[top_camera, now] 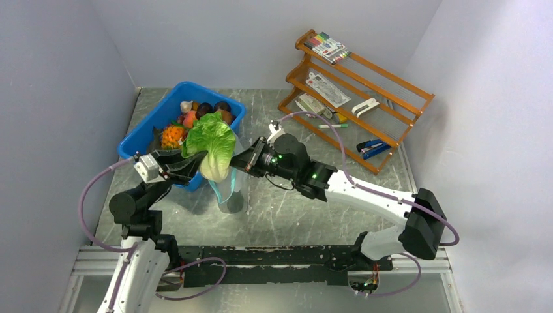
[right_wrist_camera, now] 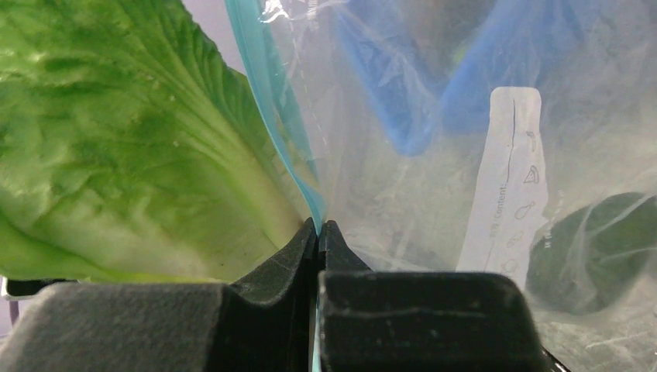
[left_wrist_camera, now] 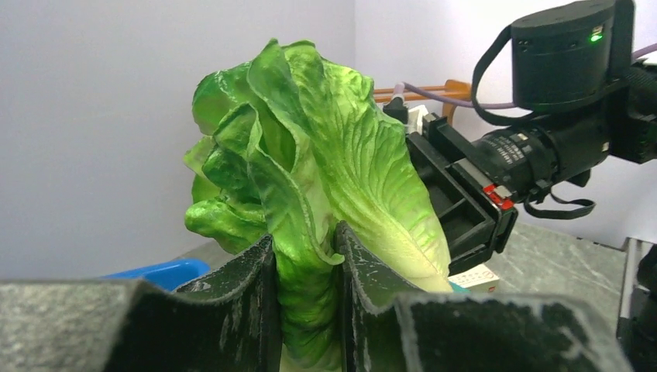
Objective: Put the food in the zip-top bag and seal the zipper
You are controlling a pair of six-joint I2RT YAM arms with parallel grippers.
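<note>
A green leafy lettuce (top_camera: 214, 145) is gripped along its edge by my left gripper, whose fingers are shut on a leaf. My right gripper is shut on the teal rim (right_wrist_camera: 267, 108) of the clear zip top bag (right_wrist_camera: 403, 194). In the right wrist view the lettuce lies on the left side of that rim, close beside it, while the bag's clear wall spreads to the right. Seen from the top, the lettuce covers part of the bag's mouth; whether its base is inside the opening I cannot tell. A dark green round thing (right_wrist_camera: 600, 248) shows through the bag low down.
The blue bin (top_camera: 140, 134), with several fruits and vegetables, stands behind the left gripper. A wooden rack (top_camera: 358, 91) with stationery is at the back right. The grey table (top_camera: 293, 222) is clear at the front and centre.
</note>
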